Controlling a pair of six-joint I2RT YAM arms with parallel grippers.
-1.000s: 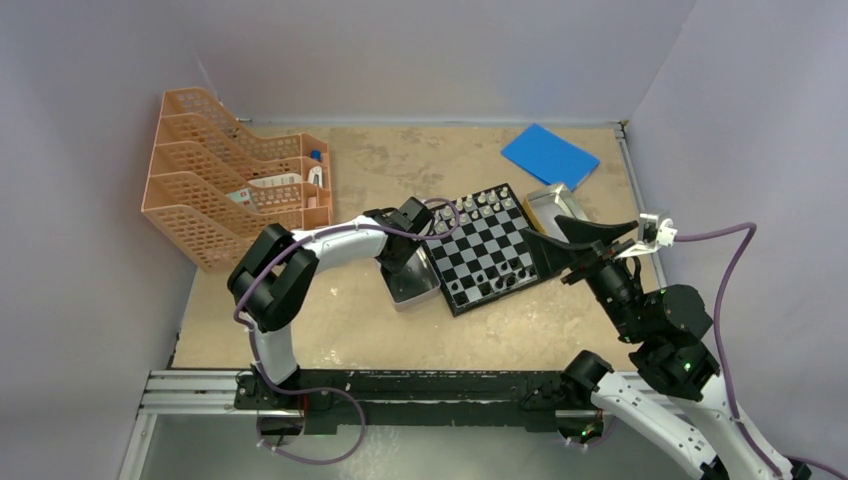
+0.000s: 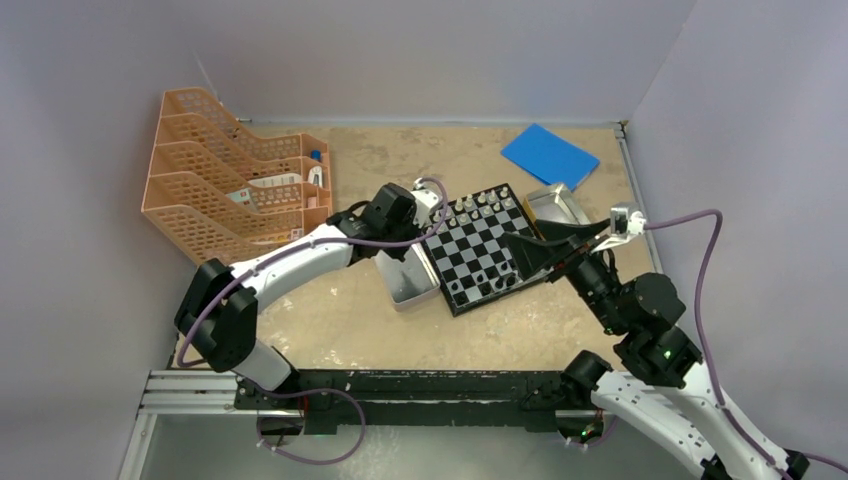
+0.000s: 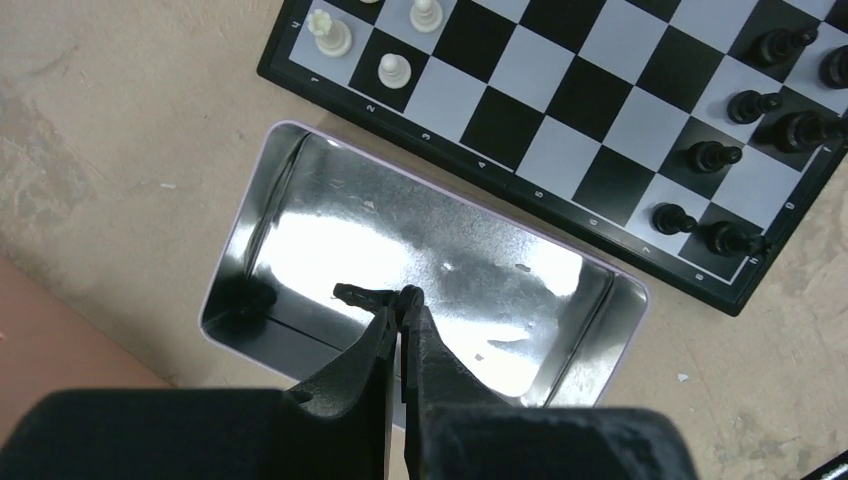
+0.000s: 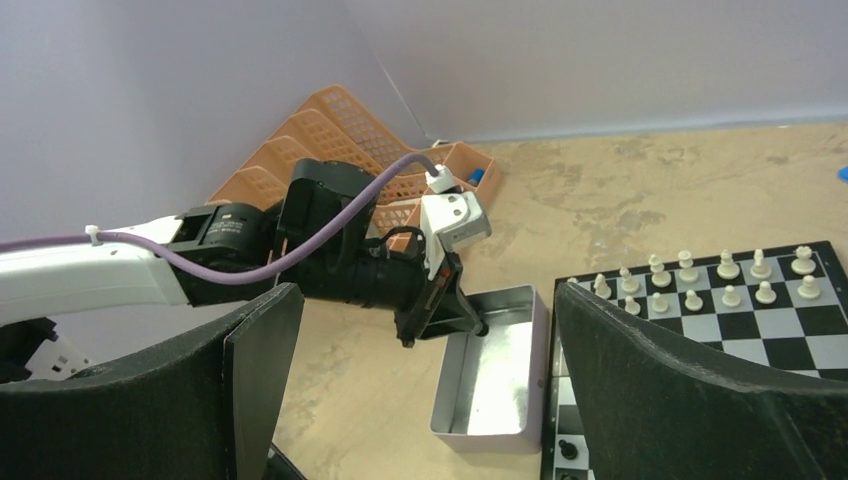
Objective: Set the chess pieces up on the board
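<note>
In the left wrist view my left gripper is shut at its tips on a small black chess piece (image 3: 360,295), which lies sideways above the metal tray (image 3: 480,255). No other piece shows in the visible part of that tray. Beside it lies the chessboard (image 3: 530,68). White pieces, among them a rook (image 3: 329,33) and a pawn (image 3: 394,71), stand along one end; black pieces such as a pawn (image 3: 673,219) line the other. My right gripper is wide open and empty, held above the board's right side in the top view.
A second metal tray (image 2: 571,206) sits past the board's far right side, near a blue folder (image 2: 550,154). An orange rack (image 2: 205,235) takes up the left of the table. Bare tabletop (image 2: 480,345) lies in front of the board.
My left arm has drawn back, up and to the left, from low over the tray. The right gripper has shifted left, farther over the board.
</note>
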